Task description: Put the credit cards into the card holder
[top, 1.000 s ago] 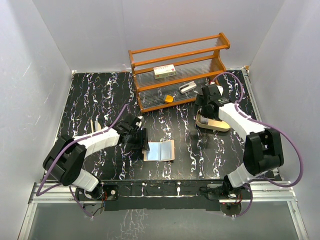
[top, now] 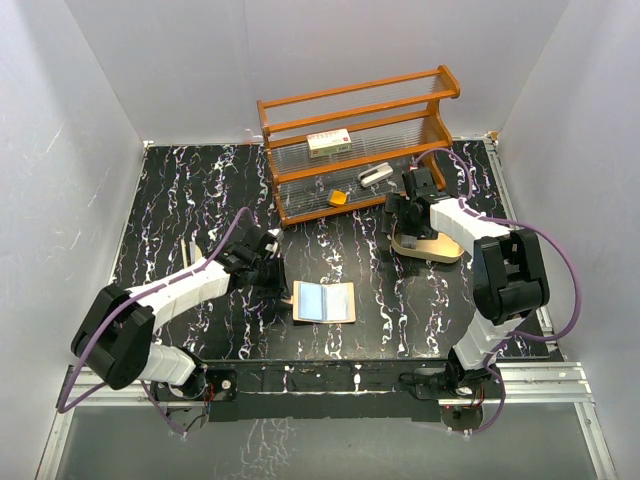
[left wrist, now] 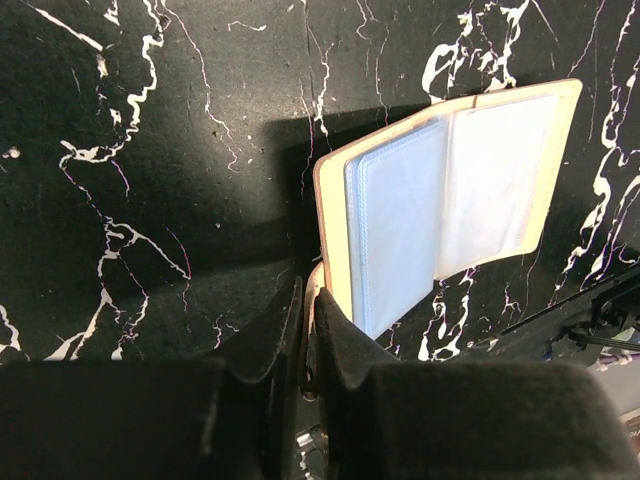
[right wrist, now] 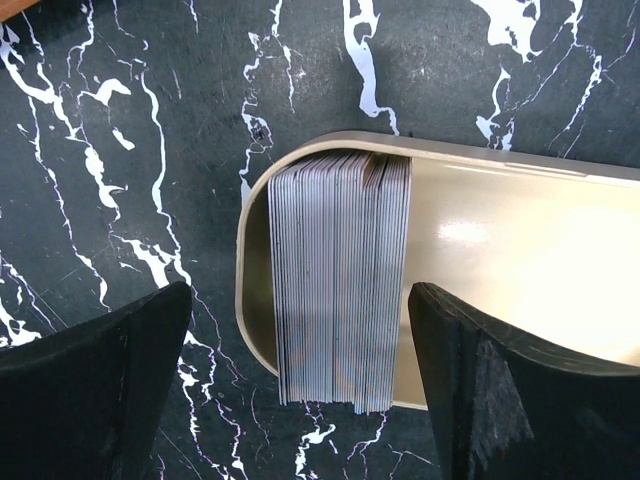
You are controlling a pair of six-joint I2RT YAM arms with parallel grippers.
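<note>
The open card holder, tan with blue and clear sleeves, lies near the table's front middle. My left gripper is shut on its left edge. At the right, a stack of white cards stands at the left end of a cream tray. My right gripper hangs over this stack, its fingers apart on either side, with no card seen held.
A wooden rack stands at the back, holding a box, a yellow item and a stapler-like item. Pale sticks lie at the far left. The middle table is clear.
The card holder has shifted slightly right from a second ago, with my left gripper at its edge. My right arm has swung a little over the tray.
</note>
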